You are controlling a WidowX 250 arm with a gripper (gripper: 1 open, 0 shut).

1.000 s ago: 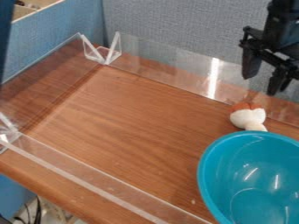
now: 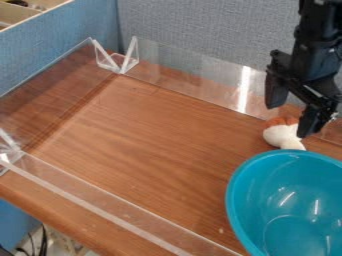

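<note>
My black gripper [image 2: 297, 108] hangs at the upper right with its fingers open, just above a small white soft object [image 2: 286, 138] with an orange top, partly behind it. The white object lies on the wooden surface [image 2: 147, 130]. A large teal bowl [image 2: 246, 195] stands in front at the lower right, empty.
Clear plastic walls [image 2: 120, 198] edge the wooden area along the front, left and back. A clear plastic corner bracket [image 2: 120, 58] stands at the back left. The middle and left of the surface are clear.
My gripper has come down from the upper right toward the white and orange object, also shifting slightly. The bowl and object stay where they were.
</note>
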